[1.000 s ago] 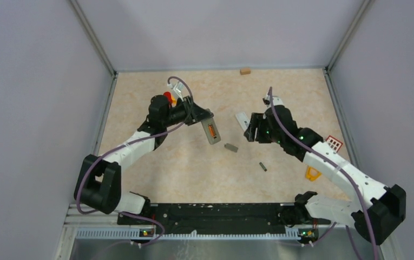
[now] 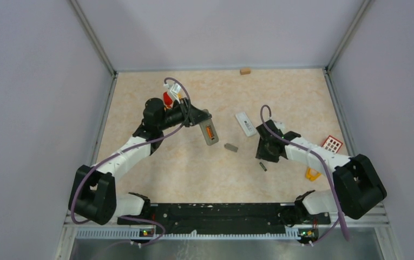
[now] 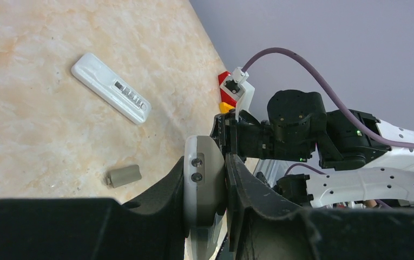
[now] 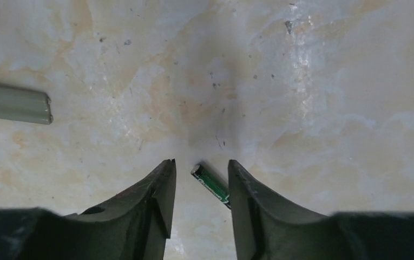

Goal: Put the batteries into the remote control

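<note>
My left gripper (image 2: pixel 199 116) is shut on the grey remote (image 2: pixel 211 136), held up at centre-left; an orange battery shows in its open compartment in the top view. My right gripper is low over the table, part open, fingertips either side of a loose dark green battery (image 4: pixel 213 185) lying on the surface, with nothing seen gripped. A grey battery cover (image 2: pixel 231 147) lies between the arms, also at the left edge of the right wrist view.
A white case (image 2: pixel 246 124) lies behind the cover. A small wooden block (image 2: pixel 245 71) is at the back, a red-framed grid (image 2: pixel 332 144) and yellow piece (image 2: pixel 311 175) at the right. Front centre is clear.
My right gripper has come down from beside the white case toward the front, to the loose battery. The left arm has shifted very slightly.
</note>
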